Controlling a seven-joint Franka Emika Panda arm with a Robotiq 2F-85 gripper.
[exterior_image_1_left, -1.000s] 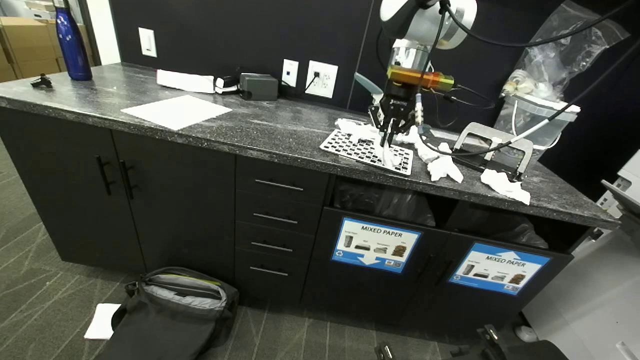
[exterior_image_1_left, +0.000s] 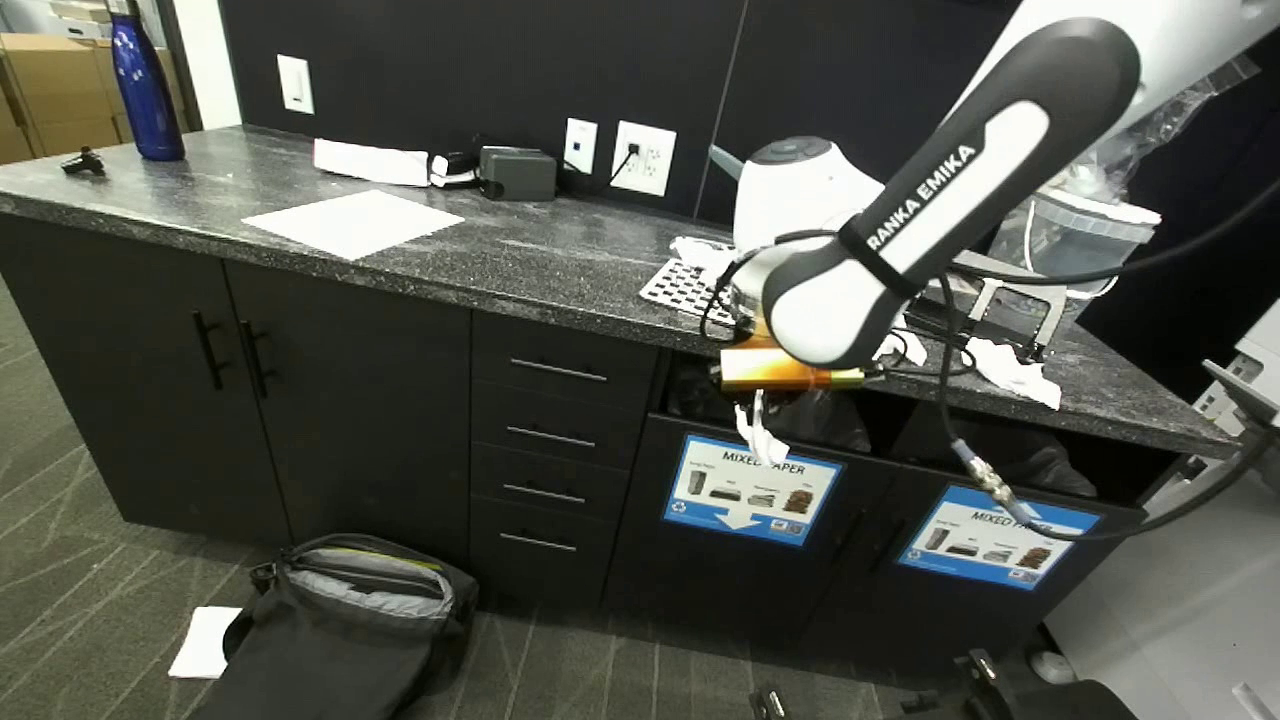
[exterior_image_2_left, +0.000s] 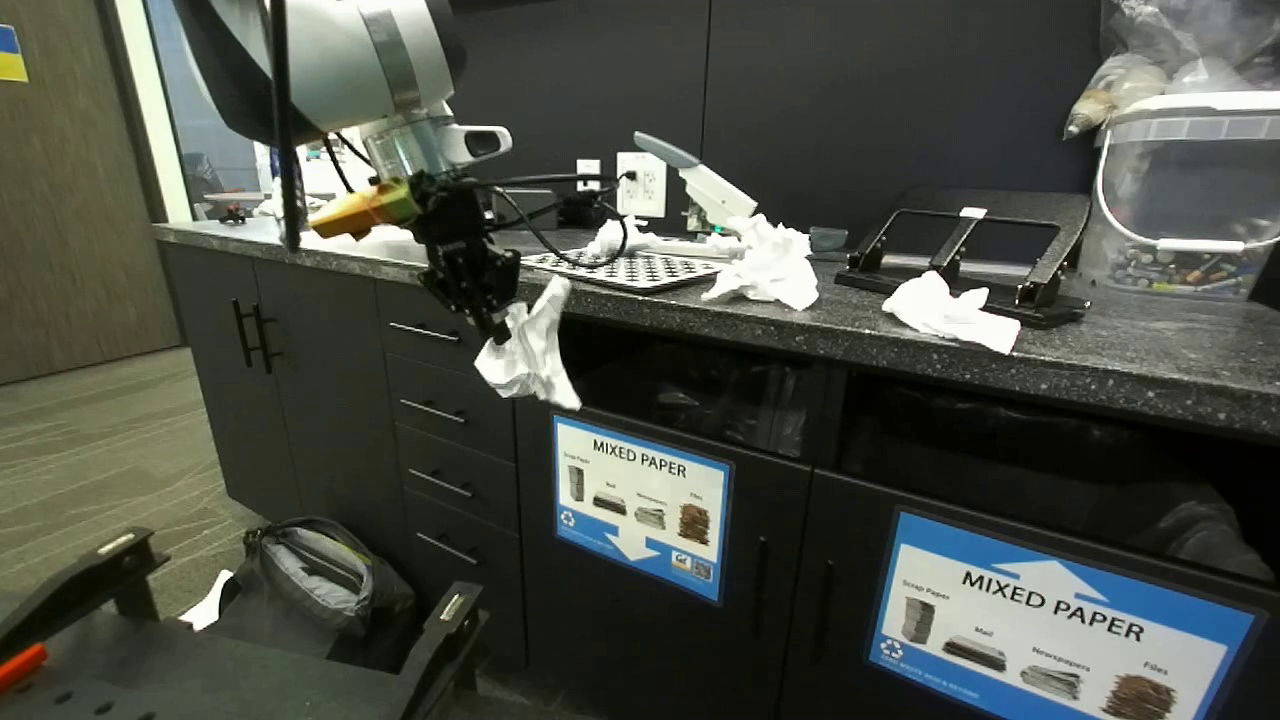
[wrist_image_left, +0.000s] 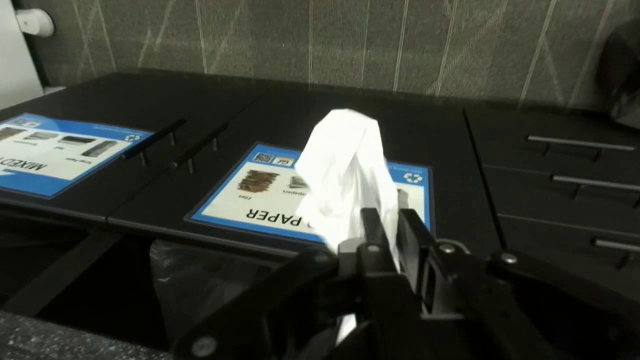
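Note:
A crumpled white tissue (exterior_image_2_left: 536, 356) hangs from my gripper, which is shut on it. In exterior view 2 it is in front of the counter's edge, above the left mixed-paper sign (exterior_image_2_left: 642, 504). The wrist view shows the tissue (wrist_image_left: 348, 171) sticking out past the dark fingers (wrist_image_left: 373, 225), covering part of that sign. Exterior view 1 has the tissue (exterior_image_1_left: 761, 437) hanging close to the left bin opening, with the arm hiding most of the gripper.
More crumpled tissues (exterior_image_2_left: 768, 266) lie on the counter, one (exterior_image_2_left: 951, 312) by the black stand (exterior_image_2_left: 972, 246). A white perforated tray (exterior_image_2_left: 636, 269) sits near the edge. Below the countertop are two dark openings, the left one (exterior_image_2_left: 684, 386) lined with clear plastic. A clear bucket (exterior_image_2_left: 1182, 198) stands behind.
The gripper has come forward and down from above the perforated tray, past the counter's edge, carrying the tissue. The arm now reaches in from the upper right of exterior view 1.

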